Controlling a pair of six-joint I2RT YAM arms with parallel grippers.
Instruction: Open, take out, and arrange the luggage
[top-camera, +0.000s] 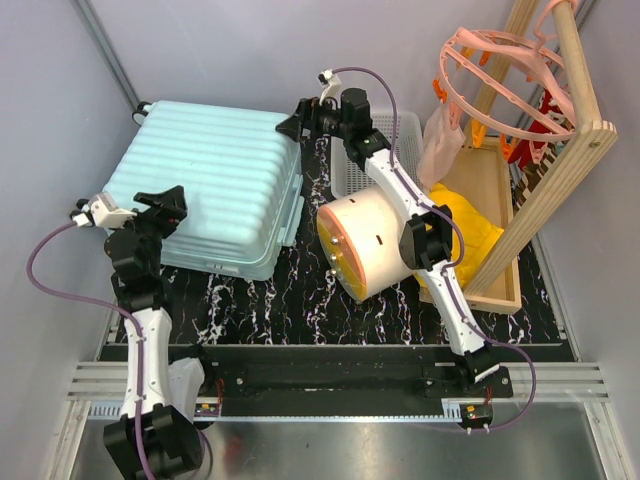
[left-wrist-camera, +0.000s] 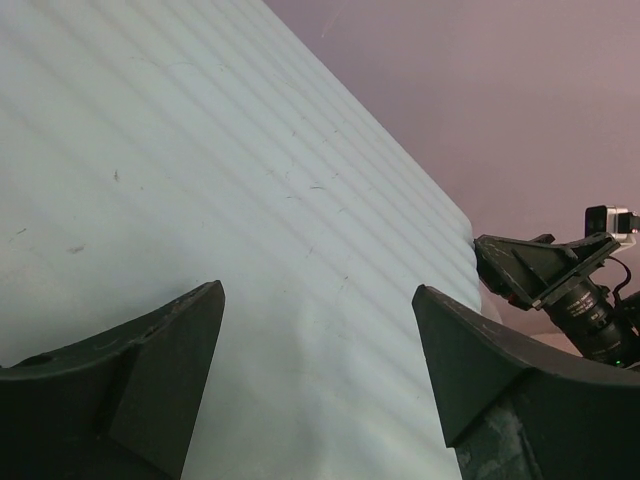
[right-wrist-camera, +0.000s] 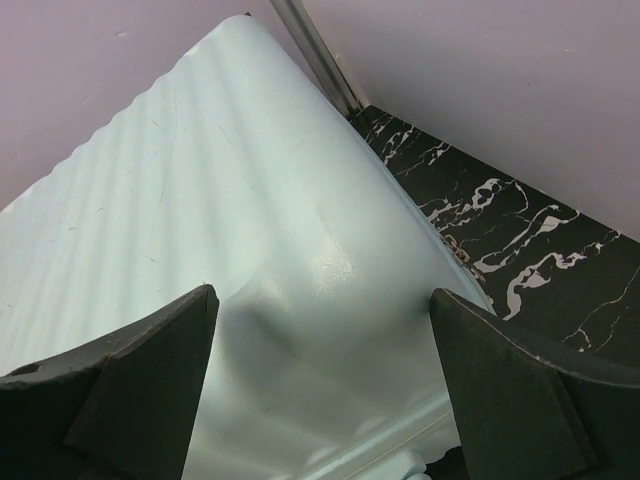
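Note:
A pale aqua ribbed suitcase (top-camera: 205, 170) lies flat and closed on the left of the black marbled floor, filling much of both wrist views. My left gripper (top-camera: 165, 210) is over its near-left part, fingers apart with only the ribbed lid showing between them in the left wrist view. My right gripper (top-camera: 297, 125) is at the suitcase's far-right corner, fingers open around that rounded corner in the right wrist view; whether they touch it is unclear.
A white basket (top-camera: 355, 165) stands at the back centre, with a cream cylinder (top-camera: 370, 240) in front of it. On the right is a wooden rack (top-camera: 545, 200) with pink hangers and a yellow cloth (top-camera: 480, 235). Dark floor shows between suitcase and cylinder.

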